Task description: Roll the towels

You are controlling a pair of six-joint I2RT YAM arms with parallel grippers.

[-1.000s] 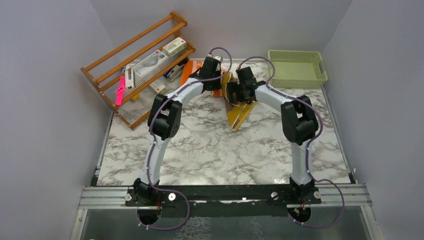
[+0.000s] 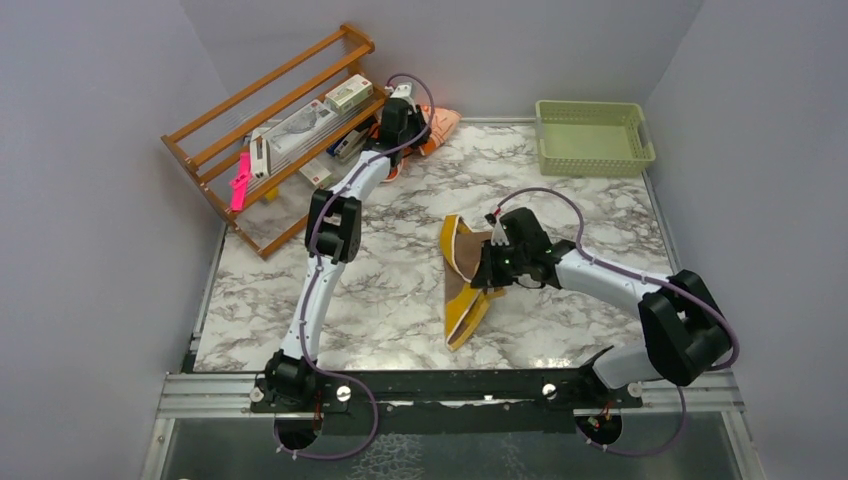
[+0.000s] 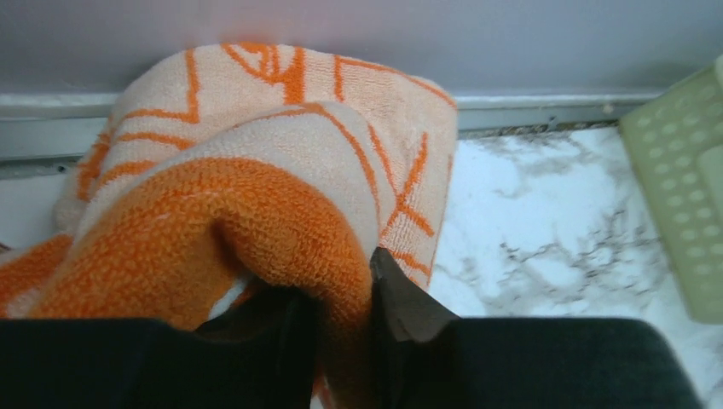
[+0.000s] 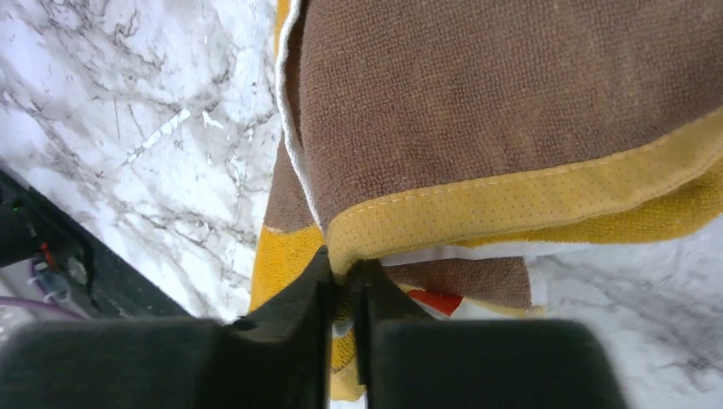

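Observation:
A brown and yellow towel [image 2: 460, 310] lies loosely folded on the marble table, front of centre. My right gripper [image 2: 485, 282] is at it; in the right wrist view, its fingertips [image 4: 345, 285] are at a yellow-hemmed fold [image 4: 503, 204], whether open or shut hard to tell. An orange and cream patterned towel [image 3: 256, 213] lies bunched against the back wall. My left gripper has an orange fold of it running between its fingers; whether it is closed on it I cannot tell.
A wooden rack [image 2: 230, 140] with boxes stands at the back left. An empty green basket [image 2: 595, 145] is at the back right. The table's front-left and right parts are clear.
My right gripper has moved toward the front with the brown-yellow towel, away from the orange one. My left gripper has shifted slightly back-left.

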